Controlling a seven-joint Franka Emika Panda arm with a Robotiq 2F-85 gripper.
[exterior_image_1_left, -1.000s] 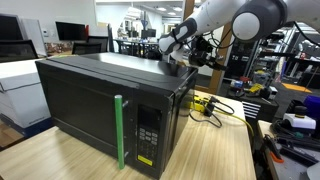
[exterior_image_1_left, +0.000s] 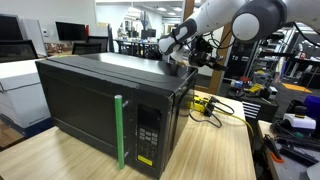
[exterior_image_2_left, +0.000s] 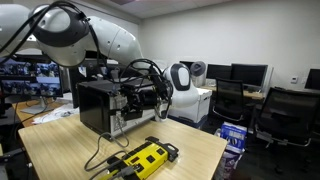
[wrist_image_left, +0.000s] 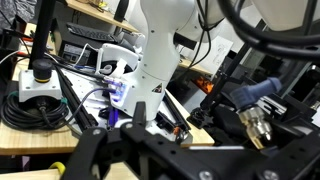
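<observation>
A large black microwave (exterior_image_1_left: 85, 105) stands on the wooden table, with a green strip (exterior_image_1_left: 119, 130) along its front and a keypad at the right. Beyond its far right top corner is my gripper (exterior_image_1_left: 182, 66), small and partly hidden by the arm. In exterior view 2 the gripper (exterior_image_2_left: 122, 116) hangs low beside the microwave (exterior_image_2_left: 92, 98), above the table. Its fingers look open, and nothing shows held between them. Only dark, blurred hardware fills the bottom of the wrist view, where the fingertips cannot be made out.
A yellow-and-black device (exterior_image_2_left: 145, 160) lies on the table near the gripper, with black cables looping round it. Bare wood (exterior_image_2_left: 200, 148) extends to its right. The wrist view shows coiled cables (wrist_image_left: 35, 112) and the white arm base (wrist_image_left: 150, 60).
</observation>
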